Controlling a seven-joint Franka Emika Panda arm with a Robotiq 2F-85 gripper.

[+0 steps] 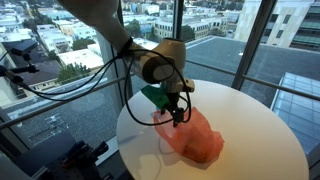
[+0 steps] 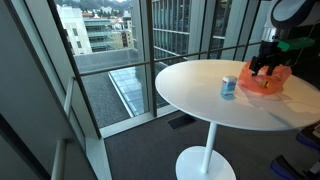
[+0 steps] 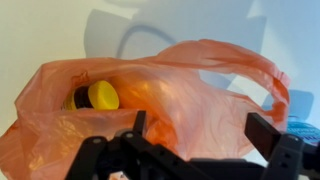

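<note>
A translucent orange-red plastic bag lies crumpled on the white round table. Its mouth spreads open in the wrist view, where the bag has a handle loop curving off to the right. Inside, at the left, lies a small container with a yellow lid and dark sides, partly covered by the plastic. My gripper is over the bag with its fingers wide apart, and nothing is held between its fingers. From the side, the gripper appears low, right at the bag's upper part; whether it touches cannot be told.
A blue-and-white carton stands on the table beside the bag. A blue patterned thing shows at the wrist view's right edge, partly behind my finger. Bare tabletop stretches away from the bag. Dark cables hang around the arm.
</note>
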